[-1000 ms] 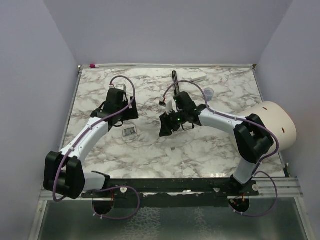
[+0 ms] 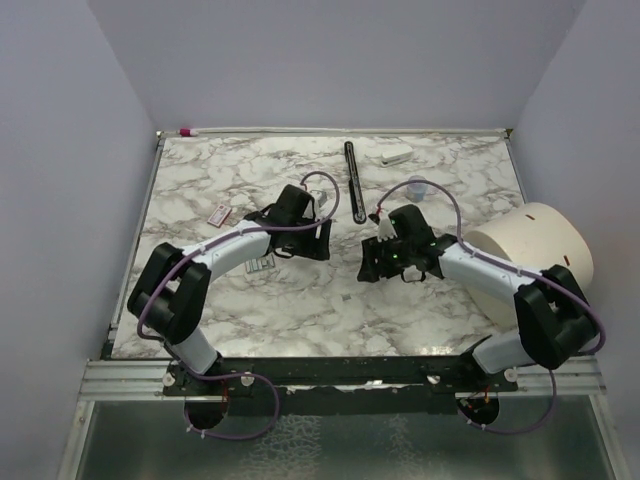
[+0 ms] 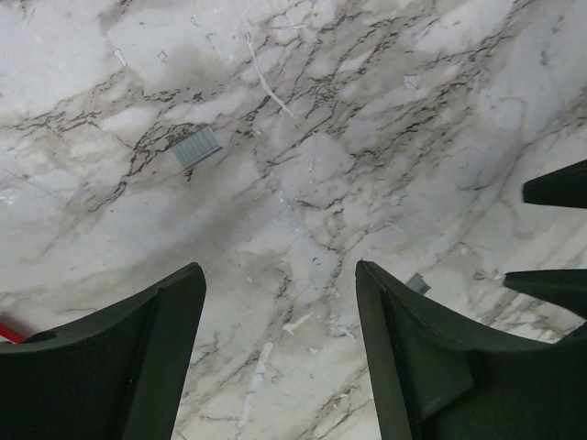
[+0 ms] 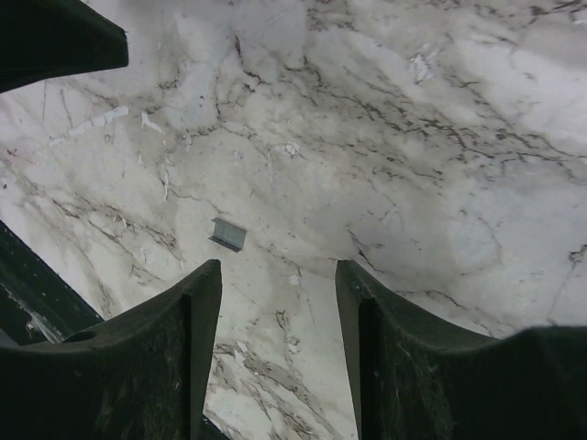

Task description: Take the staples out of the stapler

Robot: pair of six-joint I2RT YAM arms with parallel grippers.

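Note:
My left gripper (image 2: 318, 240) and right gripper (image 2: 376, 258) hover open over the middle of the marble table, facing each other with a gap between them. In the left wrist view a short staple strip (image 3: 196, 147) lies on the marble, and a second small piece (image 3: 417, 284) lies near the right finger. The right wrist view shows a small staple strip (image 4: 228, 235) beyond the open fingers, with nothing between them. I cannot clearly identify the stapler in these views; a red edge (image 3: 14, 330) is partly hidden at the left wrist view's lower left.
A long dark bar (image 2: 354, 180), a white block (image 2: 396, 156) and a clear cup (image 2: 416, 188) stand at the back. A small tray (image 2: 259, 263) and a red-edged card (image 2: 219, 214) lie left. A large cream cylinder (image 2: 535, 250) occupies the right side.
Both arms have moved rightward across the table; the left gripper has come toward the middle, and the right gripper has shifted right and slightly toward the front.

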